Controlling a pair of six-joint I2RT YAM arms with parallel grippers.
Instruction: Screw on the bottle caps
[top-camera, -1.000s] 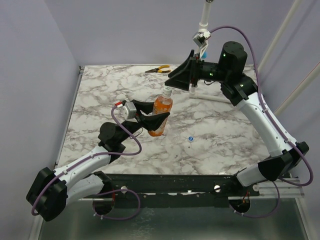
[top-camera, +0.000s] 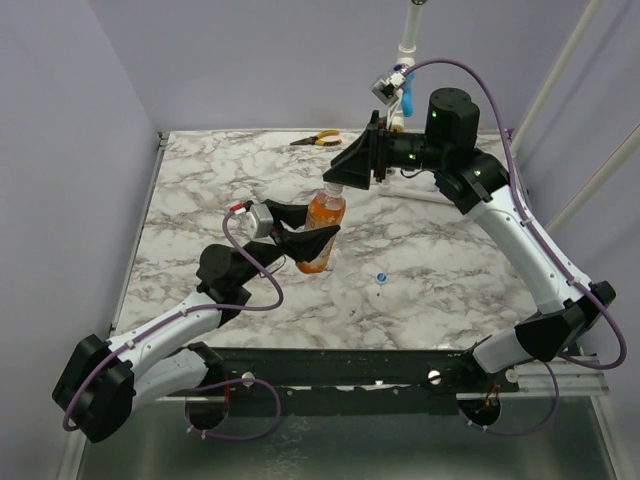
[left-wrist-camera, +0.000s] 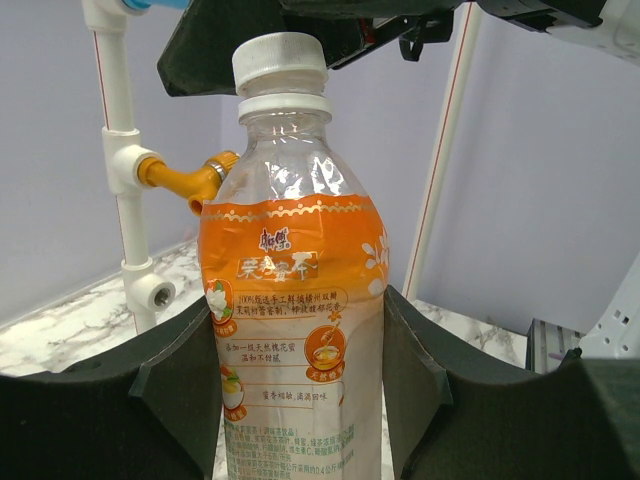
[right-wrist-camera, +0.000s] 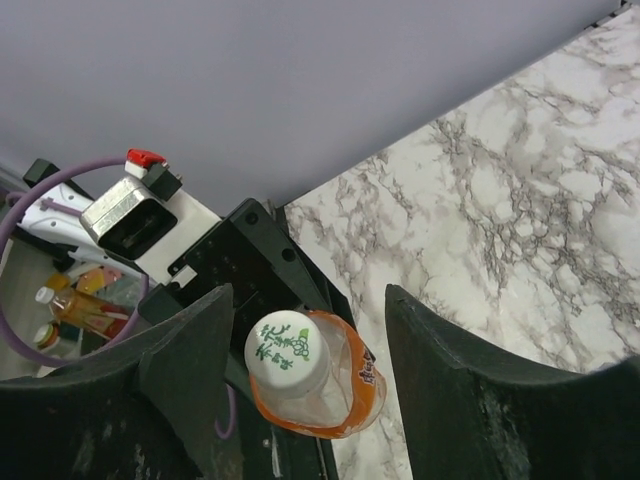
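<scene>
My left gripper (top-camera: 305, 230) is shut on an orange-labelled bottle (top-camera: 325, 215), held upright; in the left wrist view the bottle (left-wrist-camera: 292, 300) sits between both fingers, with a white cap (left-wrist-camera: 279, 65) on top. My right gripper (top-camera: 357, 160) is over the bottle's top, its fingers apart. In the right wrist view the white cap (right-wrist-camera: 287, 345) lies below and between the open fingers, apparently not touched by them. A small blue cap (top-camera: 381, 278) lies on the marble table (top-camera: 200, 180).
Pliers (top-camera: 316, 139) lie at the back. A white pipe fixture with an orange fitting stands at the back right, behind the right arm. The front and left of the table are mostly clear.
Over the last second my right gripper has moved slightly left and toward the table's front, over the cap. The left gripper and bottle have stayed still.
</scene>
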